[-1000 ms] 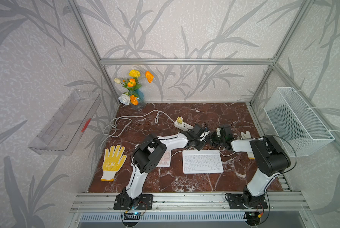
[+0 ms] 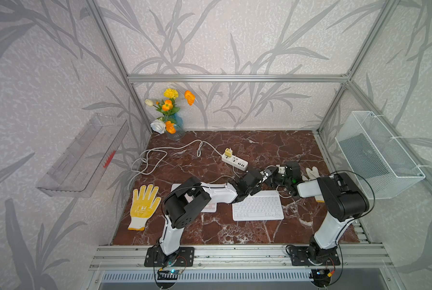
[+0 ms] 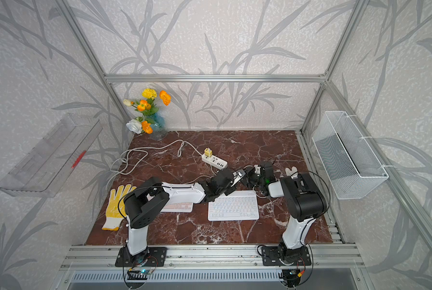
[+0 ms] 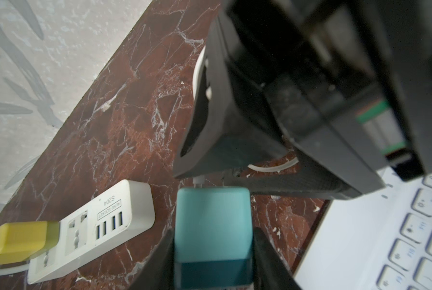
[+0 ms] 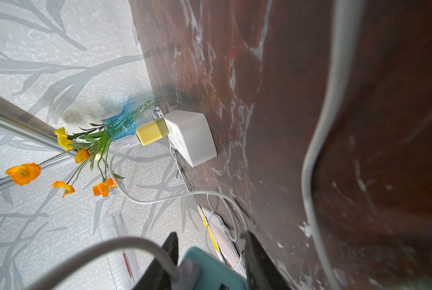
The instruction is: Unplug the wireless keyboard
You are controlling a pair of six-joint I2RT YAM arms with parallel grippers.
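The white keyboard [image 2: 257, 207] lies at the front middle of the table, beneath my two grippers. My left gripper [image 2: 264, 176] is shut on a teal block [image 4: 213, 222], held just above the keyboard's back edge. My right gripper [image 2: 272, 177] faces it from the right, very close; in the right wrist view its fingers straddle the same teal block [image 5: 215, 268], where a white cable [image 5: 104, 251] runs to a pale connector. Whether the right fingers grip it I cannot tell. The white power strip [image 2: 234, 162], with a yellow plug [image 2: 228, 152], lies behind.
A second keyboard [image 2: 208, 206] lies under the left arm. A yellow glove [image 2: 143, 207] is at the front left, a vase of flowers [image 2: 176, 128] at the back left. A clear tray [image 2: 80, 154] and a wire basket [image 2: 380, 159] flank the table. The back right of the table is free.
My left gripper has moved towards the front, away from the power strip, down to the keyboard's back edge. The right gripper has shifted slightly, staying close to it.
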